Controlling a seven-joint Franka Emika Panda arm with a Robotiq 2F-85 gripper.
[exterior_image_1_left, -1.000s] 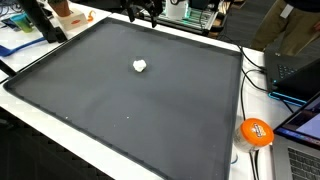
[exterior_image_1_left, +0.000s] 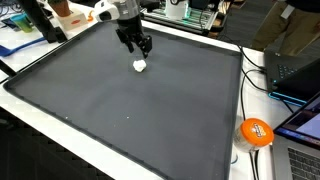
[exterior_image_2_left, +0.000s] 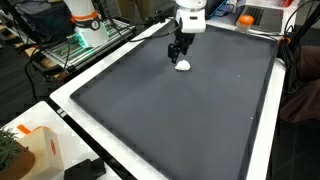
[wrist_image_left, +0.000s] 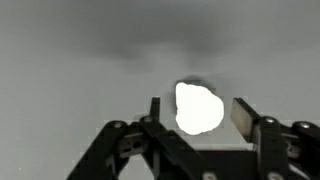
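A small white object (exterior_image_1_left: 140, 65) with a rounded, uneven outline lies on the dark grey board (exterior_image_1_left: 120, 100); I cannot tell what it is. In exterior view 2 the same white object (exterior_image_2_left: 182, 66) is just in front of my gripper (exterior_image_2_left: 176, 54). Seen from the wrist, the white object (wrist_image_left: 199, 108) shows between the two black fingertips, with clear space on both sides of it. My gripper is part open above the board, and nothing is gripped.
An orange-topped container (exterior_image_1_left: 254, 134) stands on the white table edge at the right. A laptop (exterior_image_1_left: 292, 80) and cables lie beyond it. Boxes and tools crowd the far left. Most of the board is bare.
The gripper has come down into exterior view 1 from the top edge and moved close to the white object. The white object has not moved.
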